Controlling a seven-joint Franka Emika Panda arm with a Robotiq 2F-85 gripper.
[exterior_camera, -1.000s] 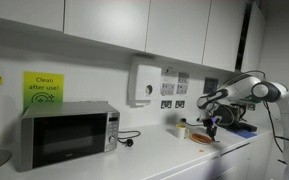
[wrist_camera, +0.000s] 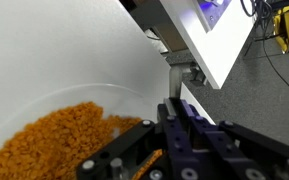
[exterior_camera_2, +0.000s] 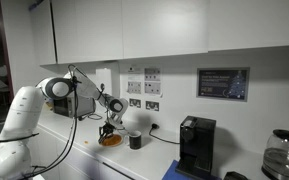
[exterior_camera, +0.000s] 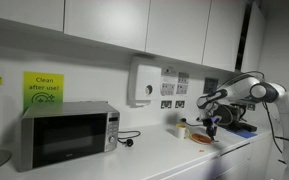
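In the wrist view a white round dish [wrist_camera: 29,112] holds a heap of orange grains [wrist_camera: 54,140]. My gripper is over the dish's edge, its dark fingers shut on a thin grey metal piece [wrist_camera: 174,80] that looks like a utensil handle; the rest of that piece is hidden. From outside, the dish shows as a round orange patch [exterior_camera: 200,138] on the counter, with the gripper [exterior_camera: 212,132] right beside or above it. The second exterior view has the gripper [exterior_camera_2: 106,130] close over the orange contents [exterior_camera_2: 111,141].
A pale mug [exterior_camera: 181,130] stands close by the dish. Further along are a microwave [exterior_camera: 69,133], a black coffee machine [exterior_camera_2: 196,146] and a glass kettle [exterior_camera_2: 282,155]. The counter [exterior_camera: 149,158] between microwave and mug is mostly clear; its front edge drops to the floor.
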